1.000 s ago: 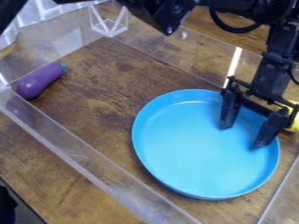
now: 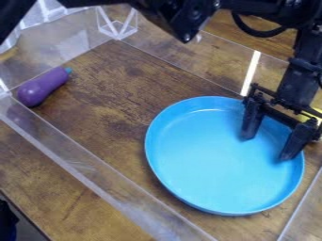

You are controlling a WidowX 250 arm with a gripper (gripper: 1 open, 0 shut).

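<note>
My gripper (image 2: 269,134) hangs at the right over a large blue plate (image 2: 208,168), its two dark fingers apart and low at the plate's back right part, with no object visible between them. A yellow object (image 2: 310,117) is partly hidden behind the gripper at the right edge. A purple eggplant-like toy (image 2: 43,87) lies at the far left, well away from the gripper.
Clear plastic walls (image 2: 94,179) border the wooden surface (image 2: 113,113) on several sides. The surface between the purple toy and the plate is bare. The dark arm fills the top of the view.
The plate has shifted very slightly to the right. The gripper stays in nearly the same place.
</note>
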